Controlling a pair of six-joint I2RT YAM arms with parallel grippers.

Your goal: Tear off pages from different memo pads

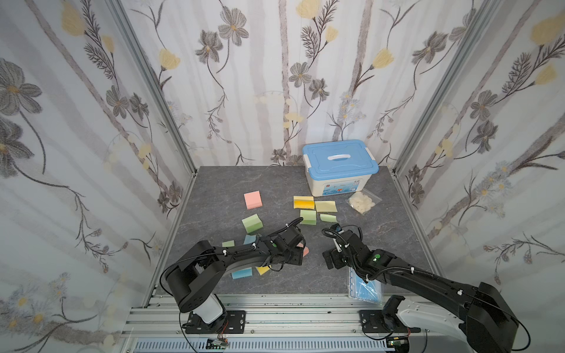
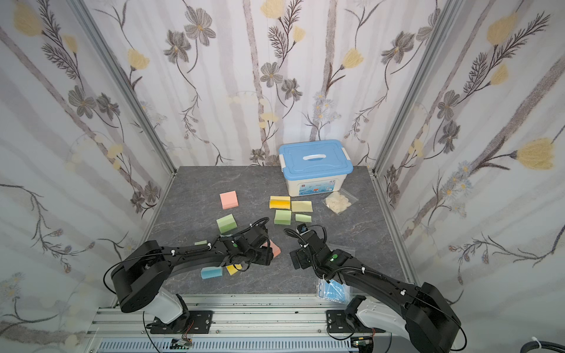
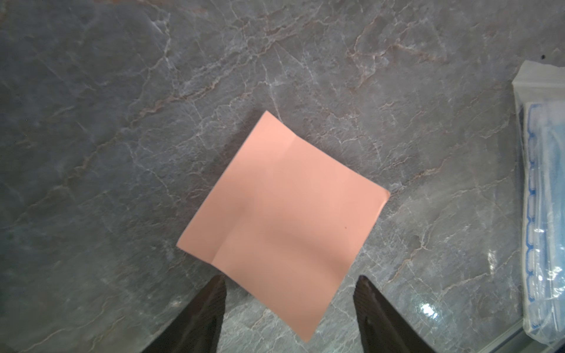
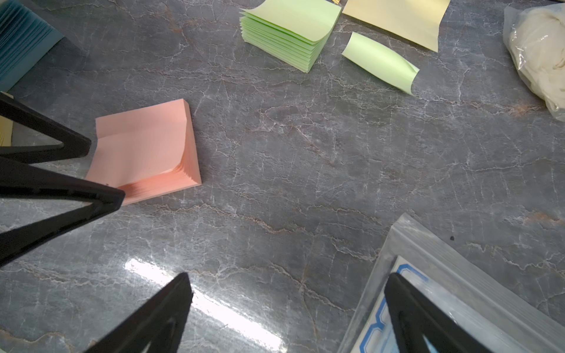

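Below my left gripper lies a pink memo pad (image 3: pixel 285 206), turned at an angle; one corner reaches between the open fingers, which do not grip it. In the right wrist view this pad (image 4: pixel 141 144) shows as a thick stack, the left fingers at its near-left side. My right gripper is open over bare table, right of the pad, with nothing between its fingers. A green pad (image 4: pixel 291 32) with fanned edges stands farther back, beside a loose curled green sheet (image 4: pixel 381 61) and a yellow sheet (image 4: pixel 400 17). Another pink pad (image 1: pixel 253 200) and a green pad (image 1: pixel 252 223) sit at left.
A blue-lidded box (image 1: pixel 340 167) stands at the back right, with a clear bag (image 1: pixel 363 201) before it. Near the front, a plastic packet (image 1: pixel 365 286) lies under the right arm. Blue (image 1: pixel 242 273) and yellow (image 1: pixel 262 270) notes lie by the left arm.
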